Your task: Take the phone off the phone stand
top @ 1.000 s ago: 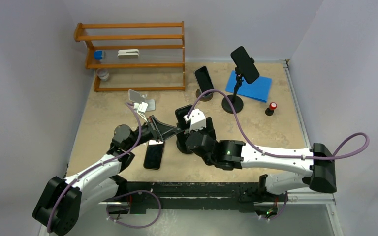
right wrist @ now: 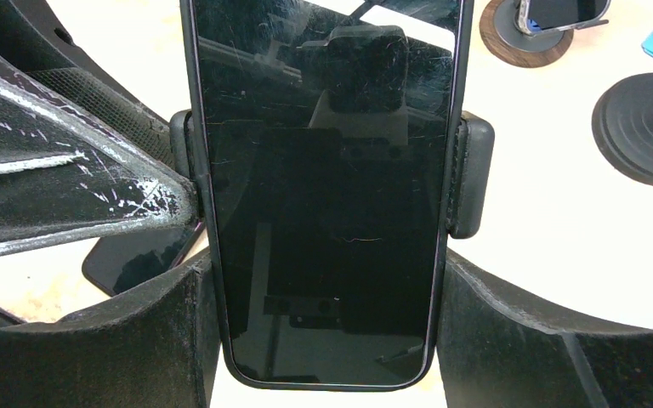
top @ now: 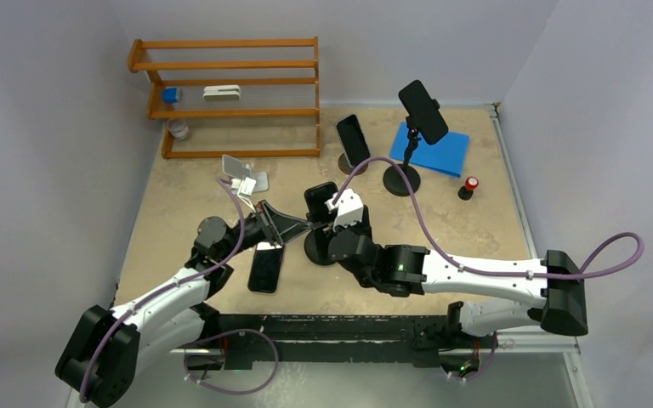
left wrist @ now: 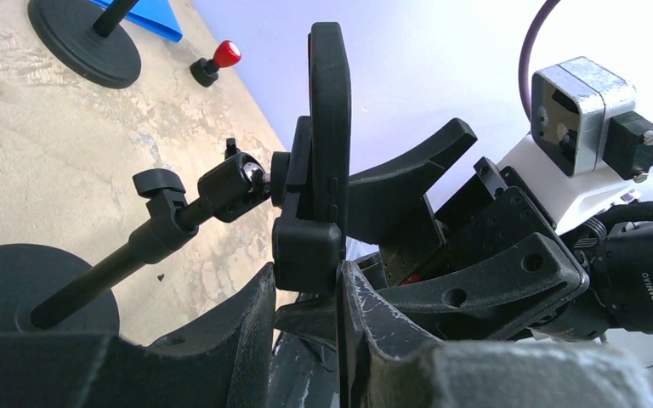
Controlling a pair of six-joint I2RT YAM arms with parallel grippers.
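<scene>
A black phone [right wrist: 323, 221] sits upright in the clamp [right wrist: 472, 174] of a black stand, whose round base [left wrist: 17, 297] is on the table. My right gripper is shut on the phone's lower end, which fills the space between its fingers. My left gripper is at the clamp's end beside the phone in the left wrist view, its fingertips close together on that end; in the top view [top: 310, 224] it reaches in from the left.
Another phone [top: 265, 268] lies flat at front left. Behind are two more phone stands [top: 353, 161], a blue folder [top: 446, 153], a red-topped object [top: 468, 189] and a wooden rack [top: 221, 153].
My right gripper and arm have shifted slightly to the right in the top view. The left arm looks unchanged.
</scene>
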